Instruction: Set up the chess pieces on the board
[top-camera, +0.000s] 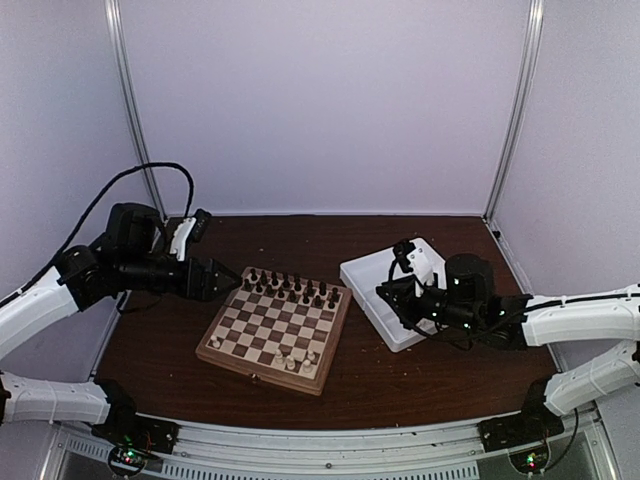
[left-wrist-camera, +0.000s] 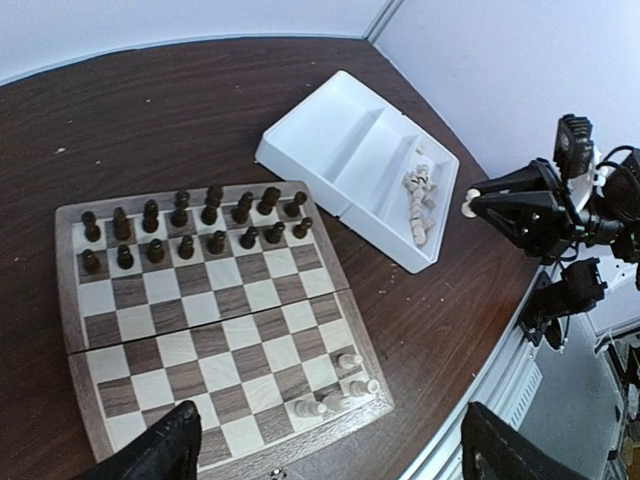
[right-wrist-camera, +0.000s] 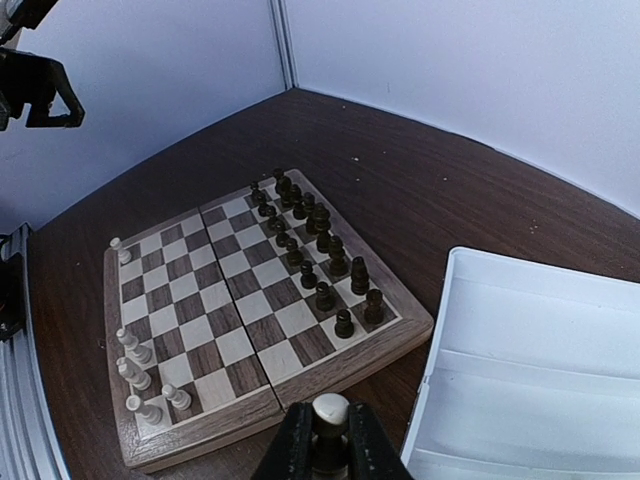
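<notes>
The chessboard (top-camera: 272, 330) carries dark pieces in rows along its far side and several white pieces (left-wrist-camera: 337, 400) on its near side, mostly at the right. My right gripper (top-camera: 385, 295) is shut on a white chess piece (right-wrist-camera: 330, 410), held above the tray's left edge area, right of the board. My left gripper (top-camera: 225, 282) hangs open over the board's left side, with nothing visible between its fingers. The white tray (left-wrist-camera: 300, 150) has compartments; loose white pieces (left-wrist-camera: 420, 200) lie in one of them.
Bare dark table (top-camera: 450, 390) surrounds the board and tray, with free room behind and in front. Pale walls enclose the table at the back and sides.
</notes>
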